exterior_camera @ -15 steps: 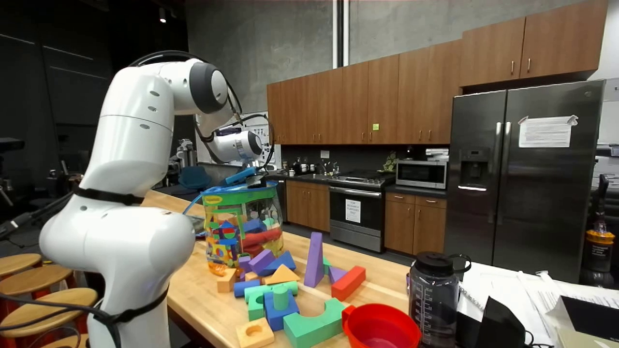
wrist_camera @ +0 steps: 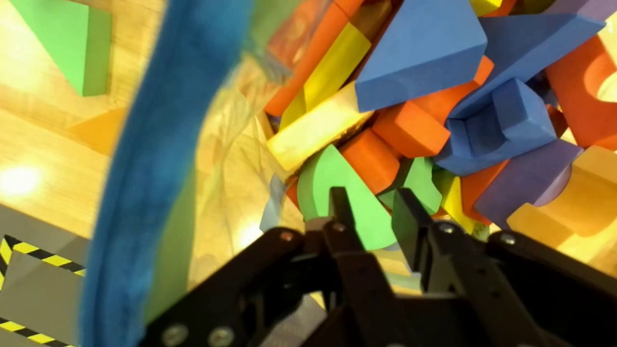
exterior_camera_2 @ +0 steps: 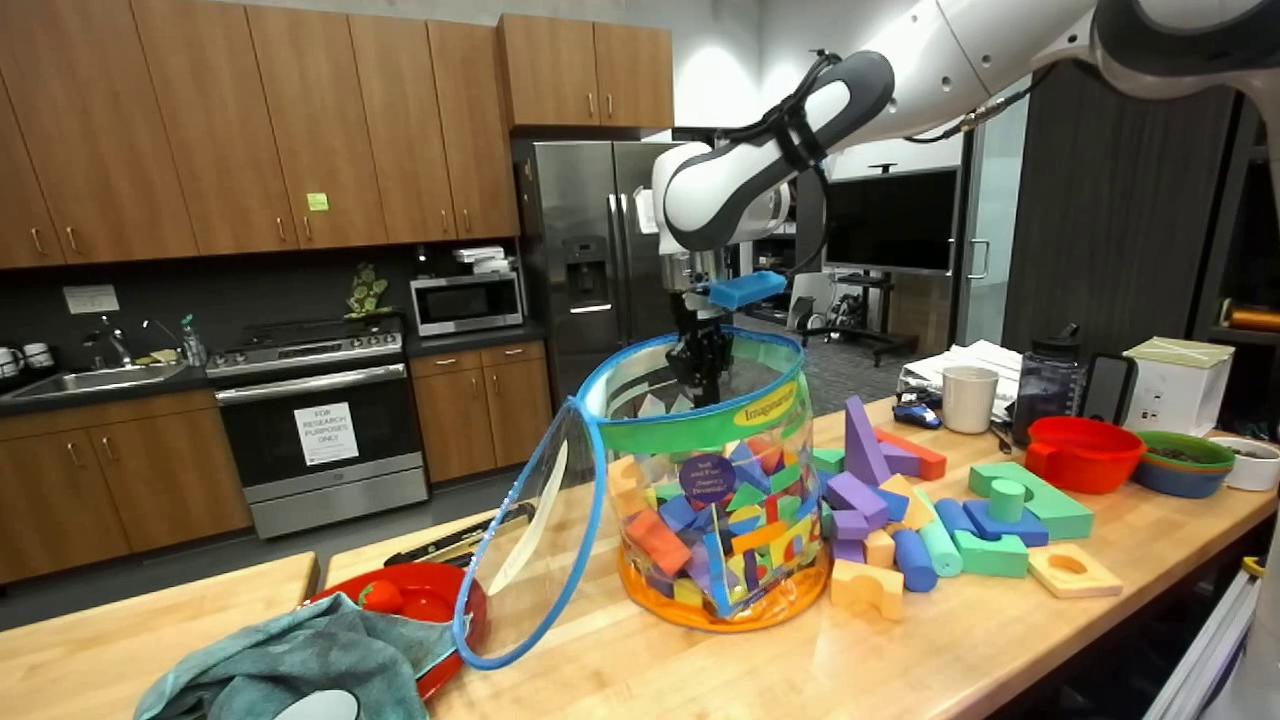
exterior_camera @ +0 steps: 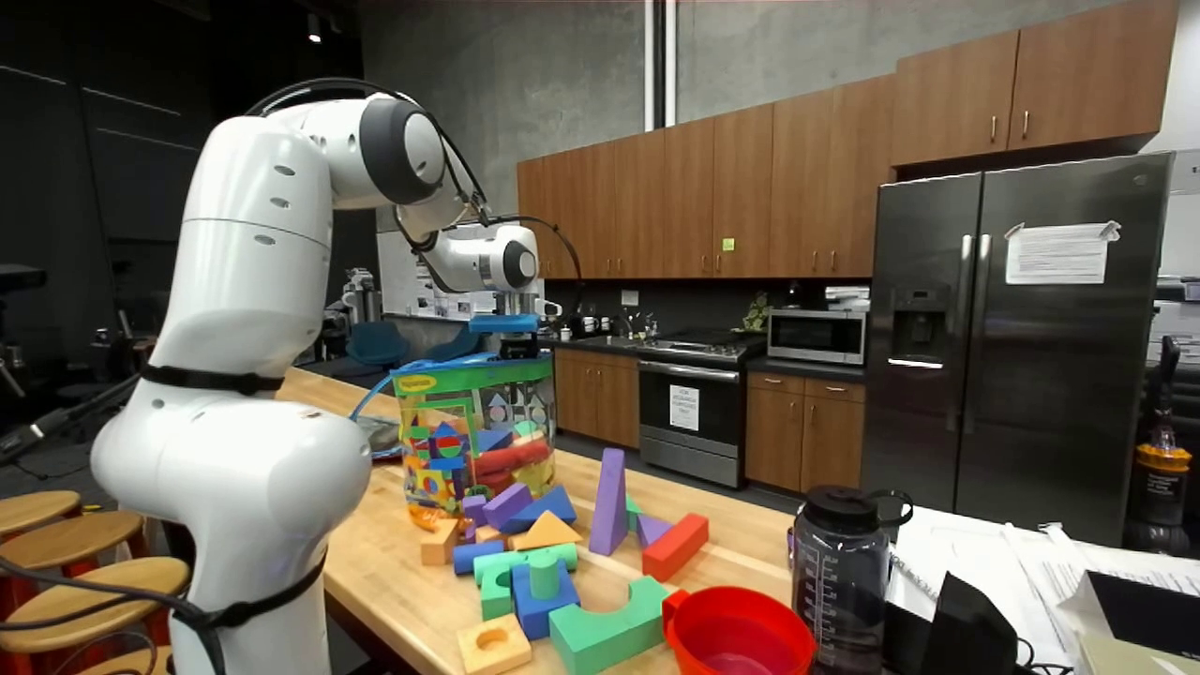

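Note:
My gripper points down inside the mouth of a clear, blue-rimmed bag (exterior_camera_2: 768, 414), above the heap of blocks. Its fingers stand partly open, with a gap between the two black fingers. In the wrist view a green half-round block (wrist_camera: 347, 193) shows beyond the fingertips; whether they touch it I cannot tell. Close by lie an orange block (wrist_camera: 370, 162), a large blue block (wrist_camera: 419, 52), a purple block (wrist_camera: 526, 179) and a yellow block (wrist_camera: 335, 66). In the first exterior view the bag's wall partly veils the fingers.
Loose blocks crowd the table beside the bag, among them a tall purple wedge (exterior_camera: 608, 501) and a green arch (exterior_camera: 613, 630). A red cup (exterior_camera: 737, 636) and a dark bottle (exterior_camera: 839, 585) stand nearby. The bag's open lid (exterior_camera_2: 528, 540) hangs over a red dish (exterior_camera_2: 426, 586).
The arm's wrist has shifted right in exterior view 1 and turned from tilted to nearly upright. The bag's right side bulges slightly farther right. The loose table blocks have stayed put.

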